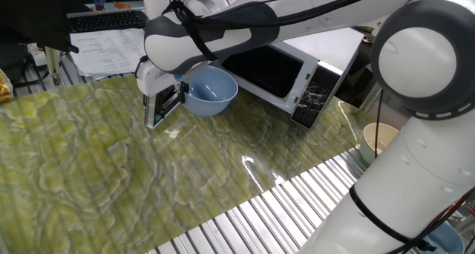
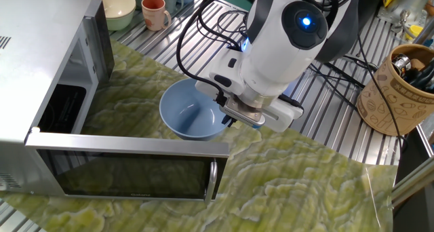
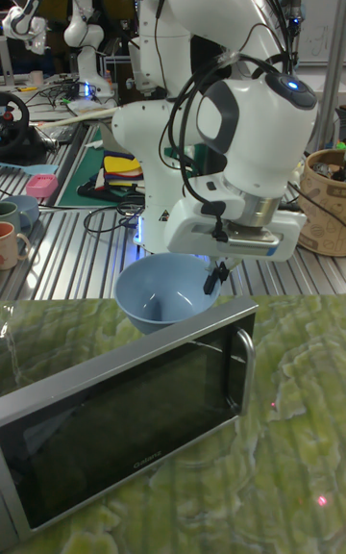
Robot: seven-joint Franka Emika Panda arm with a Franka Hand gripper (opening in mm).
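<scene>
A light blue bowl [image 1: 210, 90] is in front of the microwave [image 2: 47, 49], whose door [image 2: 129, 167] stands open. In exterior view 3 the door hides part of the bowl's lower side. My gripper [image 3: 216, 277] points down at the bowl's rim, on the side away from the microwave. Its dark fingertips overlap the rim in exterior view 2. Whether they pinch the rim or only stand beside it, I cannot tell, as the hand covers most of the fingers. The bowl looks upright and appears empty.
A green marbled mat [image 1: 82, 165] covers the work surface, with broad free room on it. Mugs, such as a pink one [image 2: 155, 13], and a cream bowl [image 2: 114, 8] stand beyond the mat. A brown utensil holder [image 2: 386, 89] is behind the arm.
</scene>
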